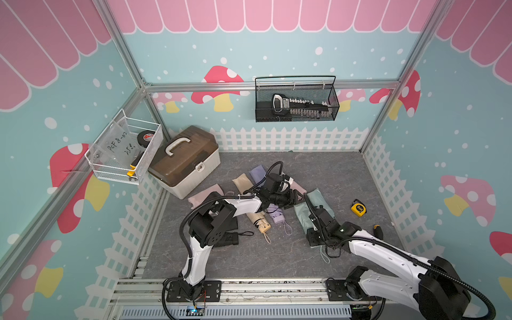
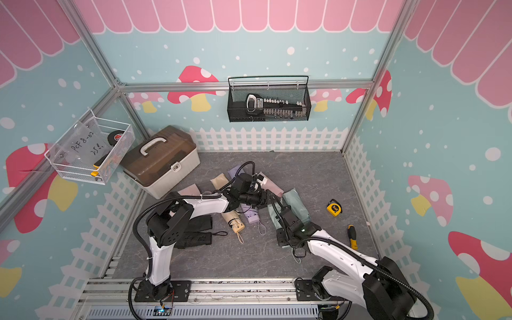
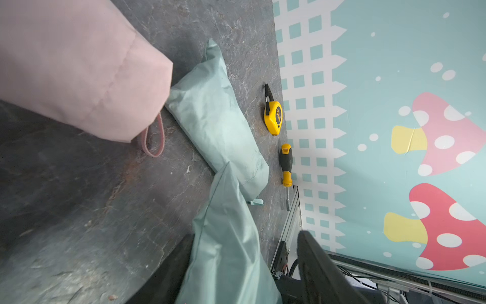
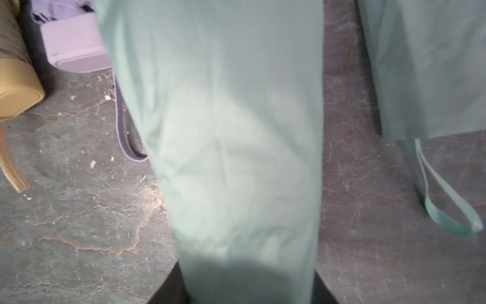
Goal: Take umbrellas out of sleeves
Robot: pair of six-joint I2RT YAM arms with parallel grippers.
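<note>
My right gripper is shut on the near end of a mint sleeved item [image 4: 217, 141], probably an umbrella. My open left gripper is at its far end, with mint fabric between its fingers. A second mint sleeve [image 3: 217, 126] lies beside it. A pink sleeve [image 3: 86, 71] with a strap lies behind. A beige umbrella [image 1: 258, 221] and lilac umbrella [image 1: 277, 216] lie left of the mint one. Black items [image 2: 194, 239] lie at the front left, partly hidden by my left arm.
A toolbox [image 1: 184, 160] stands at the back left. A tape measure [image 1: 358, 208] and screwdriver [image 2: 352, 237] lie at the right. A black basket [image 1: 297, 101] and white basket [image 1: 123, 149] hang on the walls. The back-right floor is clear.
</note>
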